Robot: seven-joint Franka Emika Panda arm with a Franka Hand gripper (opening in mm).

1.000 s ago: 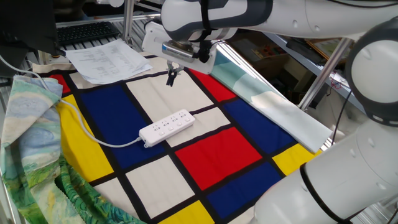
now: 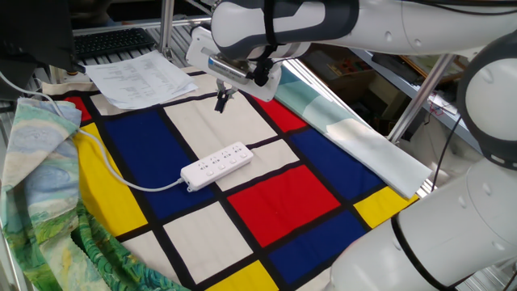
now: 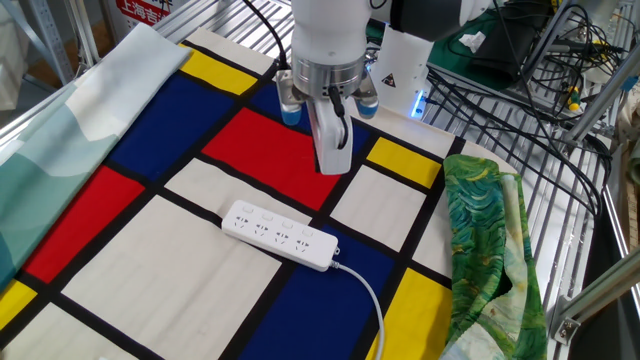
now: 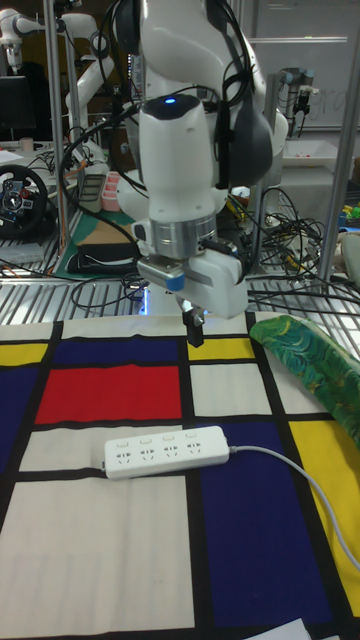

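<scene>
A white power strip [image 2: 216, 166] with several sockets lies on the patterned cloth, its sockets facing up. Its cable [image 3: 368, 290] runs off one end and across the cloth. My gripper [image 4: 195, 339] hangs above the cloth, clear of the strip and on its far side in exterior view 3. The dark fingers [image 2: 220, 104] sit close together at the middle of the hand, and nothing shows between them. In exterior view 2 the hand [image 3: 333, 140] hides the fingertips.
Printed paper [image 2: 139, 79] lies at the cloth's edge. A green painted cloth [image 3: 485, 230] is bunched along one side, and a pale green-white panel [image 3: 88, 130] borders the other. Loose black cables [image 3: 520, 130] cross the metal rack. The cloth around the strip is clear.
The arm and hand have shifted and tilted slightly in exterior view 1, with the fingertips moving a little left. The power strip and its cable have stayed in place.
</scene>
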